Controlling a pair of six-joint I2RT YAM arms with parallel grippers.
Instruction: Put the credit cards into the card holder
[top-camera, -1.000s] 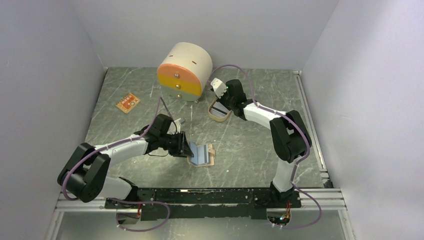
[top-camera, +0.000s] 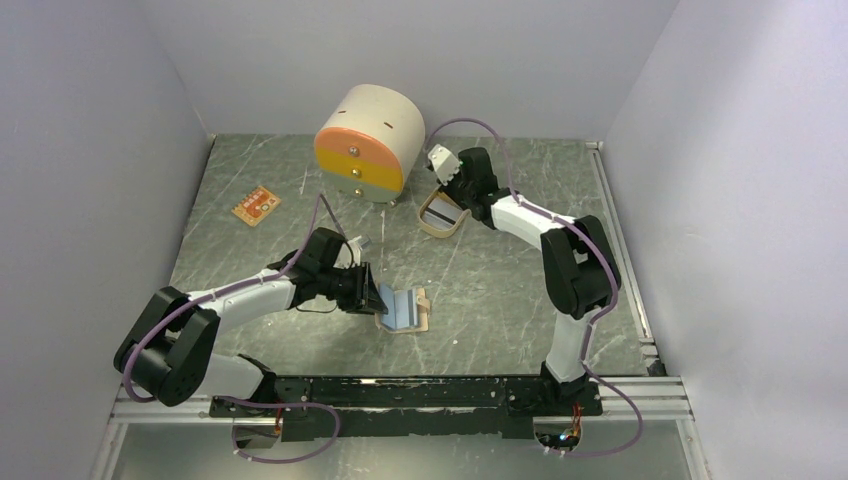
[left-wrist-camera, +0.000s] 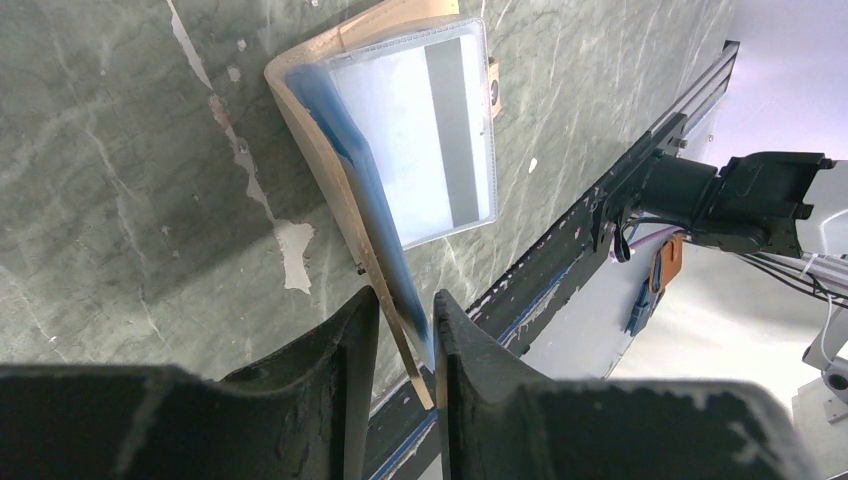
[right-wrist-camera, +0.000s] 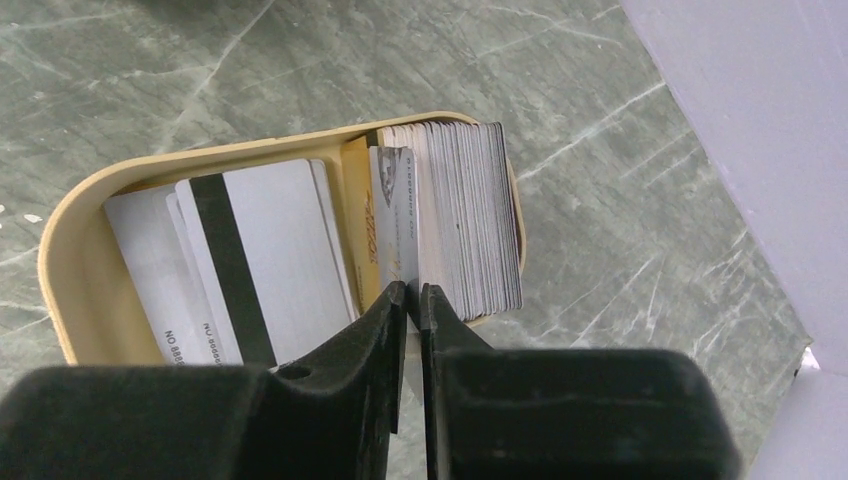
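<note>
Lying open on the table in the top view is the card holder (top-camera: 404, 311), tan outside with bluish clear sleeves. In the left wrist view a white card with a grey stripe (left-wrist-camera: 420, 130) shows inside a clear sleeve. My left gripper is open, with the edge of the holder's cover (left-wrist-camera: 340, 190) between its fingers. A tan tray (right-wrist-camera: 90, 185) holds striped white cards (right-wrist-camera: 285, 225) lying flat and a tight upright row of cards (right-wrist-camera: 465, 215). Over the near end of a silvery card (right-wrist-camera: 395, 205) are the narrowly spaced tips of my right gripper; their grip cannot be told.
Behind the tray's left stands a rounded cabinet (top-camera: 385, 125) with coloured drawers. An orange card-like piece (top-camera: 256, 205) lies at the far left. The table between the tray and the holder is clear, as is the right side.
In the top view my right gripper has moved a little right and toward the back. The tray has shifted slightly to the right with it. The left arm and holder look unchanged.
</note>
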